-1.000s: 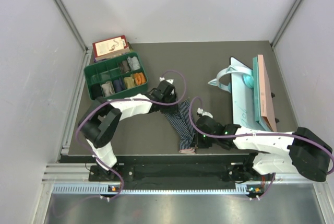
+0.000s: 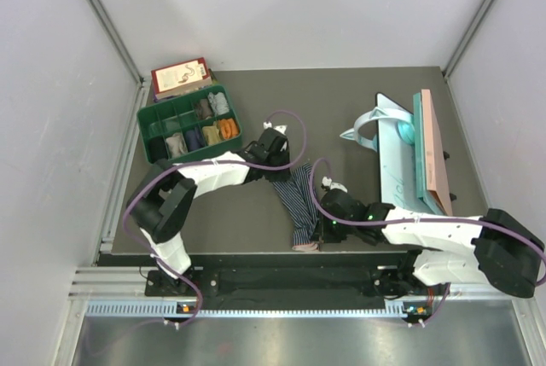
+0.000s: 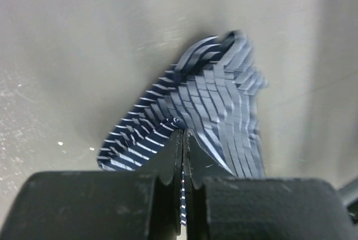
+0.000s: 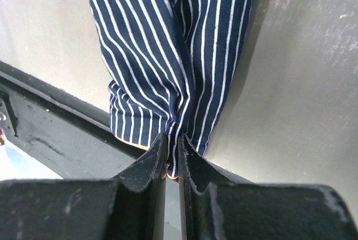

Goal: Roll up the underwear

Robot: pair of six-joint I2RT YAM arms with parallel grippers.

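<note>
The navy striped underwear [image 2: 297, 204] lies folded lengthwise on the table, running from the middle down to the front edge. My left gripper is shut over its far end; the striped cloth [image 3: 218, 106] bunches around the tips, and whether any is pinched between them is unclear. My right gripper is shut on the near end of the underwear [image 4: 140, 44], at the table's front edge, where a pinkish-orange hem shows.
A green divided box [image 2: 153, 114] with rolled cloths sits at the back left, a book box [image 2: 179, 72] behind it. On the right stand a pale board [image 2: 397, 178] with a light-blue strap and upright panels [image 2: 433, 153]. The back middle is clear.
My left gripper has shifted very slightly in the top view. The right arm and the underwear's near end look unchanged.
</note>
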